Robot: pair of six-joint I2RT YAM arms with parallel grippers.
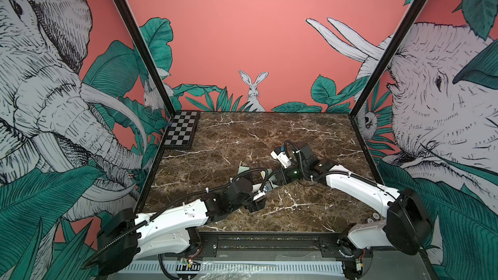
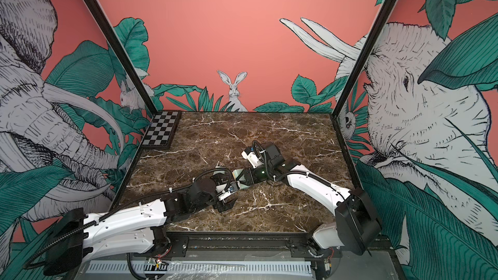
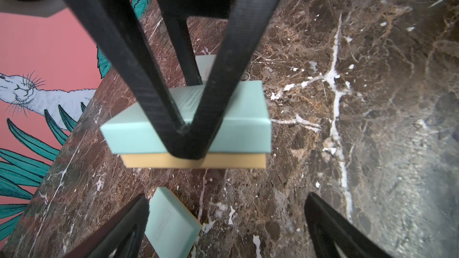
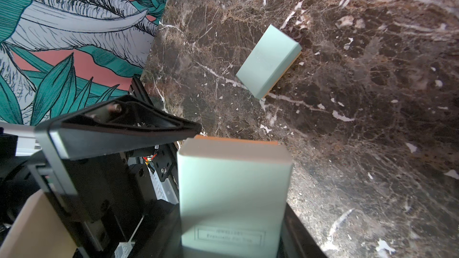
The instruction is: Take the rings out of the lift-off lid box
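A mint lift-off lid box with a tan base is at my right gripper [image 2: 243,176], near the middle of the table; the left wrist view shows its side [image 3: 239,129] behind that gripper's black fingers, and the right wrist view its lid top [image 4: 232,191]. Whether those fingers are tight on it is unclear. My left gripper [image 1: 259,194] is open just beside it, fingers empty. A second mint box lies on the marble table, also in the right wrist view [image 4: 267,62]. A few small rings are visible at the table's front right.
A checkerboard [image 1: 179,129] lies at the back left. The back and right of the marble tabletop [image 1: 269,129] are otherwise clear. The two grippers are close together at the middle.
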